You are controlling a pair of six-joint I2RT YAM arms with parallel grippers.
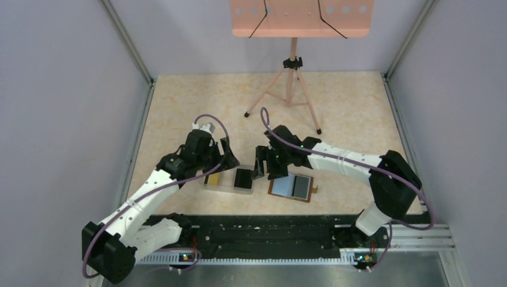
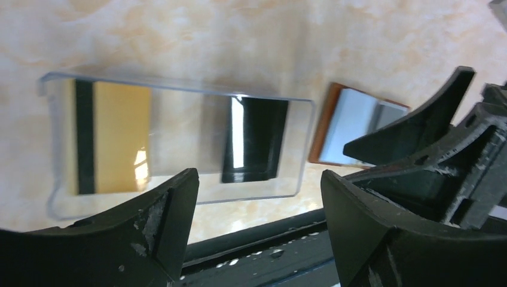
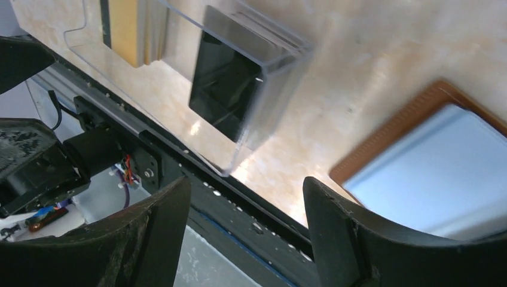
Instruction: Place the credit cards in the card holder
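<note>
A clear tray (image 2: 185, 197) holds a black card stack (image 2: 256, 140) near one end and a gold card stack (image 2: 122, 137) with a dark strip at the other. Beside the tray lies an open brown holder (image 1: 290, 199), a light blue panel (image 1: 283, 184) on one half and a grey one (image 1: 301, 186) on the other. My left gripper is over the tray, its fingers apart around empty space. Between tray and holder hovers my right gripper, open and empty. In the right wrist view, the black stack shows through the tray's wall.
A pink tripod stand (image 1: 293, 78) rises at the back of the table. Both arms come close together over the tray's right end. The dark front edge (image 1: 257, 227) lies just below the tray. Clear tabletop (image 1: 197, 95) stretches behind.
</note>
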